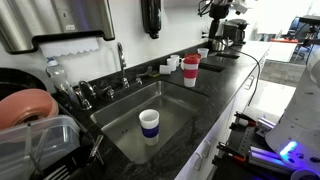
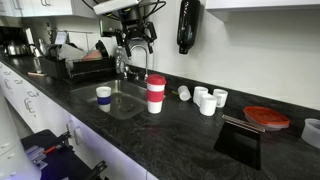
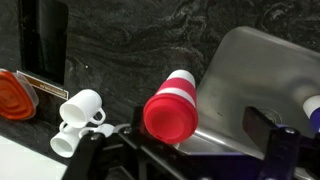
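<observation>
A red-and-white cup (image 1: 190, 72) stands upright on the dark counter beyond the sink. In exterior view 2 the same red-and-white cup (image 2: 156, 95) is at the sink's near right corner. From above, its red top (image 3: 171, 117) shows between the spread fingers of my gripper. The gripper (image 2: 138, 46) is open and empty, well above the counter and apart from the cup. A white cup with a blue band (image 1: 150, 124) stands in the sink; only part of this banded cup (image 3: 313, 110) enters the wrist view.
White mugs (image 2: 208, 103) cluster near the wall. Beyond them are a red dish (image 2: 265, 118) and a dark flat tray (image 2: 238, 142). The sink (image 1: 150, 118) has a tall faucet (image 1: 122, 62); a dish rack (image 1: 40, 150) sits beside it. Counter in front of the mugs is clear.
</observation>
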